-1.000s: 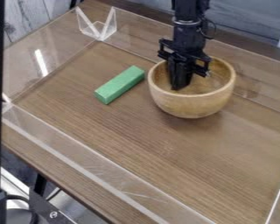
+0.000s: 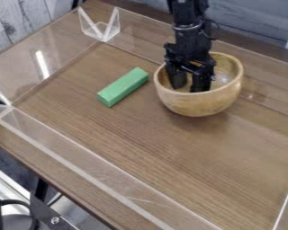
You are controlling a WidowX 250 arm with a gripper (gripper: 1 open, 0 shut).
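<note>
A black robot arm reaches down from the top centre into a wooden bowl (image 2: 212, 99) right of centre. Its gripper (image 2: 197, 77) is low inside the bowl; the fingers are dark and jumbled with the bowl's interior, so whether anything lies between them is hard to tell. A green block (image 2: 121, 87) lies on the wooden table (image 2: 122, 171), left of the bowl.
A clear angular plastic piece (image 2: 100, 25) stands at the back left. Black cables or parts (image 2: 14, 216) show at the lower left corner. The front and right of the table are bare.
The arm's dark gripper has shifted within the bowl and now spreads over more of its interior. The block stays where it was.
</note>
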